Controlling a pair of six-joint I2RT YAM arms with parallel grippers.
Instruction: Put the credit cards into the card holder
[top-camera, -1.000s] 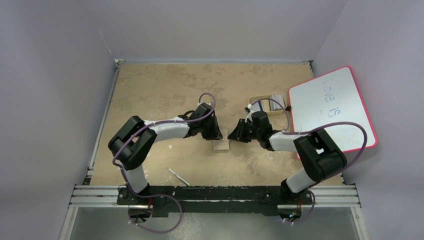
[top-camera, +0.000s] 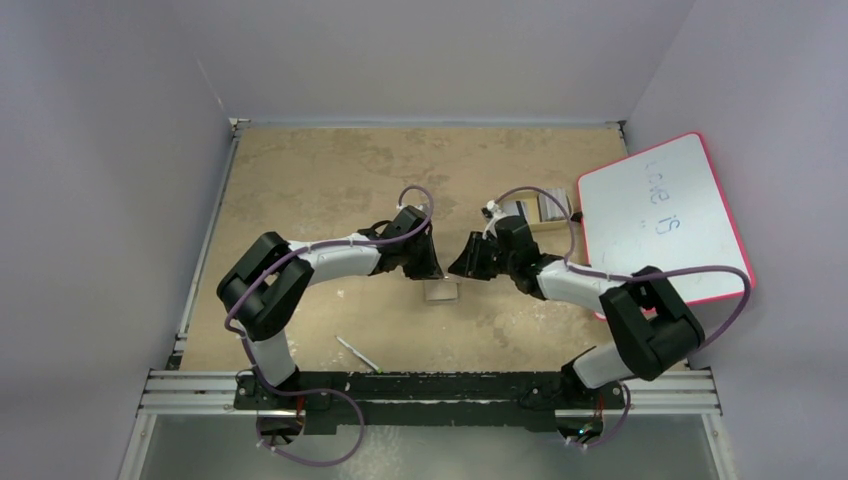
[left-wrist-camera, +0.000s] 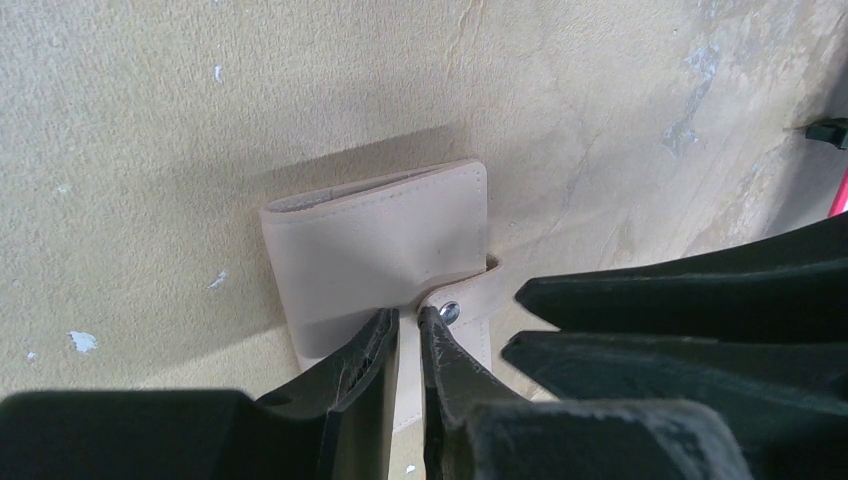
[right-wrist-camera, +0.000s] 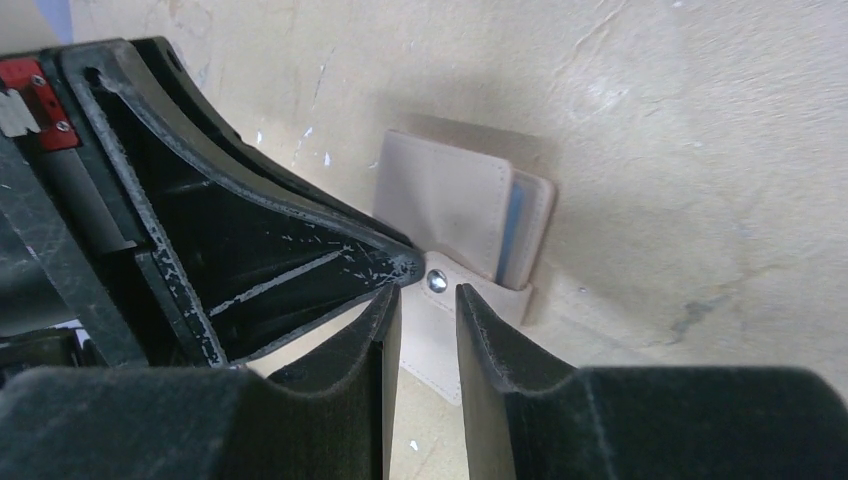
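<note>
A beige leather card holder (top-camera: 441, 295) lies on the table at the centre, its snap strap (left-wrist-camera: 470, 290) over one part. In the left wrist view my left gripper sits on it beside the snap, shut on the holder. My right gripper is over the strap end, fingers slightly apart, nothing visibly held; in the left wrist view its fingertips are just right of the strap. Cards in a tray (top-camera: 553, 206) stand at the back right, partly behind the right arm's cable.
A white board (top-camera: 650, 220) with writing lies along the right side. A white pen (top-camera: 357, 353) lies near the front edge. The table's back and left are otherwise clear.
My right gripper has shifted left, closer to my left gripper and the holder's strap. My left arm has stayed still.
</note>
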